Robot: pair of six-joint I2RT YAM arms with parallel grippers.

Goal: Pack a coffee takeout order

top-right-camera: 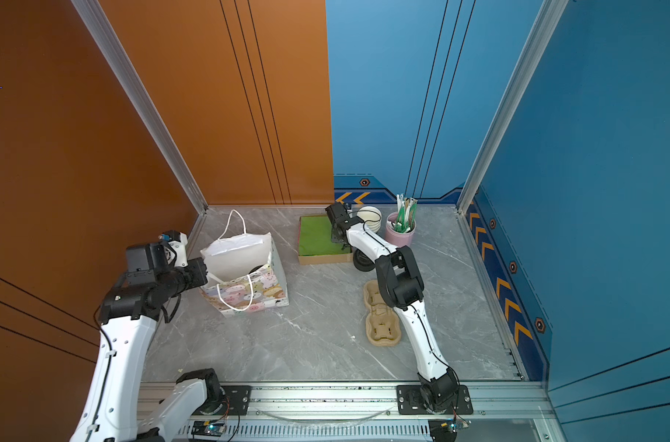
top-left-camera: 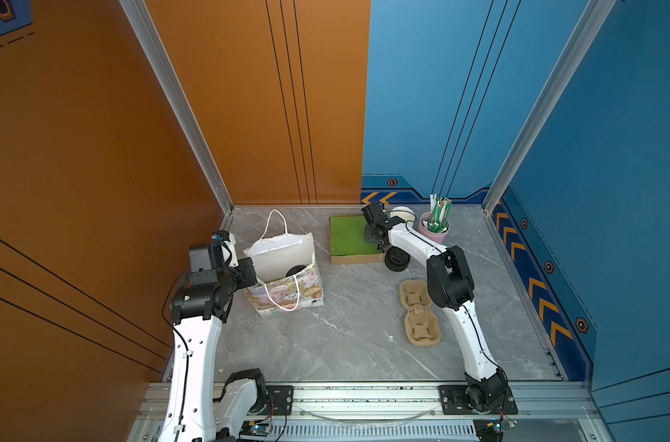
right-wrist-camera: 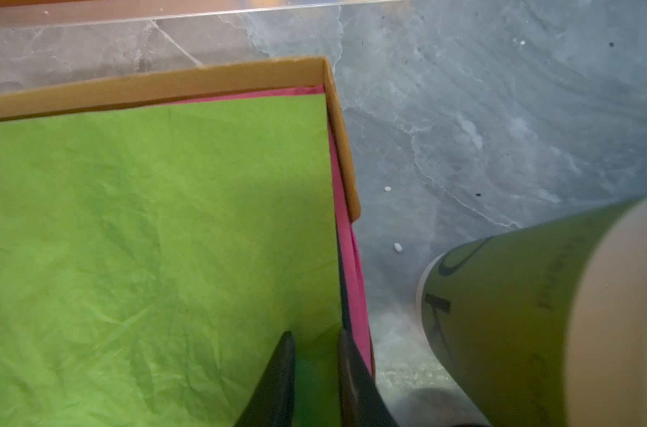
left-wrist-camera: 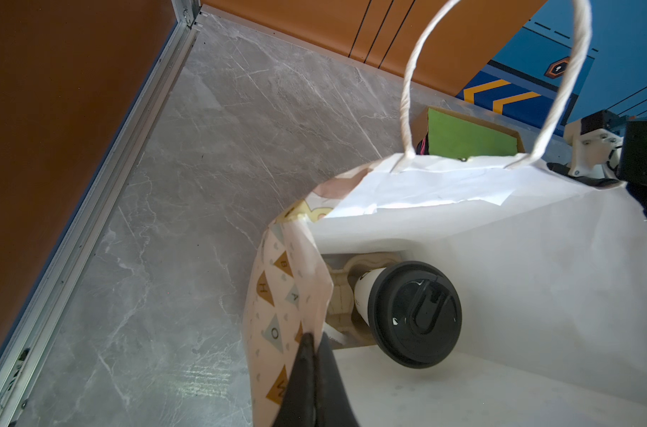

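A patterned paper bag (top-left-camera: 287, 291) stands upright on the left, its mouth spread. Inside it, in the left wrist view, a cup with a black lid (left-wrist-camera: 417, 313) sits in a cardboard carrier (left-wrist-camera: 345, 302). My left gripper is shut at the bag's left rim, where the thin wall folds in at the fingertips. A shallow cardboard box of green sheets (top-left-camera: 349, 234), with pink beneath, lies at the back. Over the right edge of these sheets my right gripper has its fingers (right-wrist-camera: 284, 363) parted; whether they touch the paper is unclear.
Right of the box stand green-sleeved paper cups (right-wrist-camera: 522, 306), black lids (top-left-camera: 397, 258) and a pink tub of straws (top-left-camera: 434, 228). Another cardboard carrier (top-left-camera: 421, 324), empty, lies front right. The table's front middle is clear.
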